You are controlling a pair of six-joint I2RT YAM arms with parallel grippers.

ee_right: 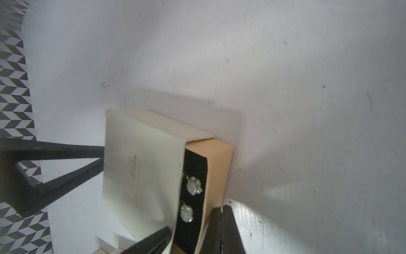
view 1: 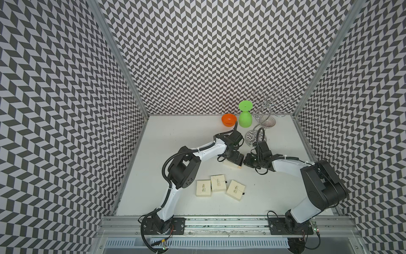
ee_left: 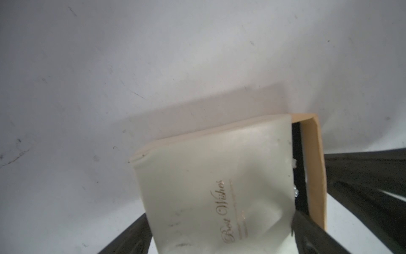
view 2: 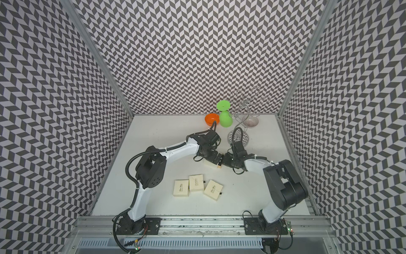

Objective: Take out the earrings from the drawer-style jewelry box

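Observation:
A cream jewelry box (ee_left: 215,186) marked "Best Wishes" lies on the table, its drawer (ee_right: 217,173) partly pulled out of the sleeve. On the drawer's black lining sit two pale, pearly earrings, one earring (ee_right: 194,185) nearer the far side and another earring (ee_right: 186,213) nearer the front. Spread wide, my left gripper is open across the sleeve, one finger at either side. My right gripper is shut at the drawer's front; whether a thin tab or edge lies between its fingertips cannot be seen.
Several closed boxes lie toward the table's front. At the back stand an orange bowl (view 1: 228,120), a green stand (view 1: 245,117) and a wire rack (view 1: 267,108) with a round base. The table's left side is clear.

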